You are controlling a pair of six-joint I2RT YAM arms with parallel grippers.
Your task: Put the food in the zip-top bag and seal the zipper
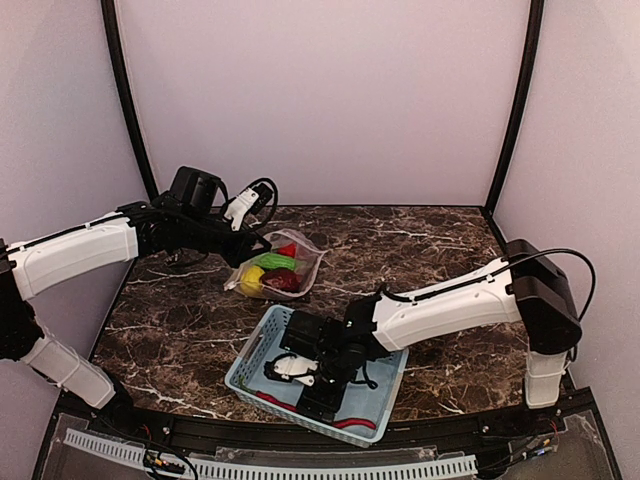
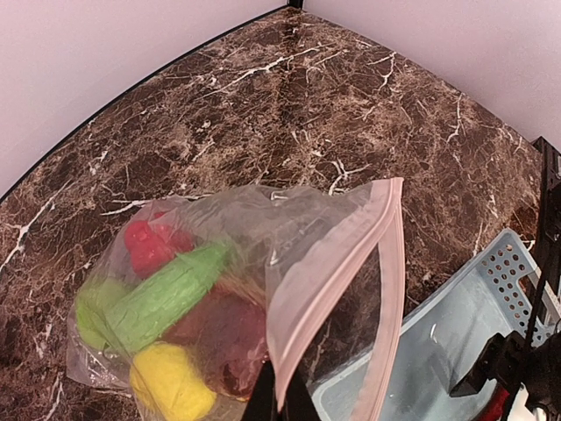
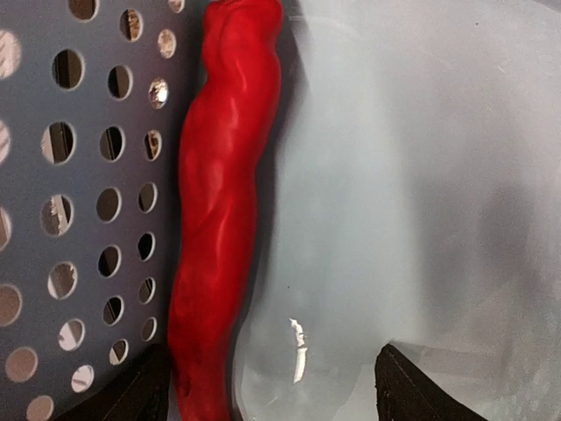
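The clear zip top bag (image 2: 237,197), its pinkish zip edge (image 2: 311,289) gaping, lies left of centre. Inside it sit a red item (image 2: 158,244), a green one (image 2: 171,296), a yellow one (image 2: 171,381) and a dark red one (image 2: 232,342). My left gripper is shut on the bag's rim. A long red pepper (image 3: 223,149) lies along the perforated wall of the blue basket (image 1: 398,375). Over it my right gripper stands open, one finger (image 3: 140,390) by the wall, the other above the basket floor. The pepper's lower end runs between the fingers, not visibly gripped.
The dark marble table (image 1: 400,235) is clear behind the basket and to the right of the bag. A metal rail (image 1: 270,470) runs along the front. Apart from the pepper, the visible basket floor looks bare.
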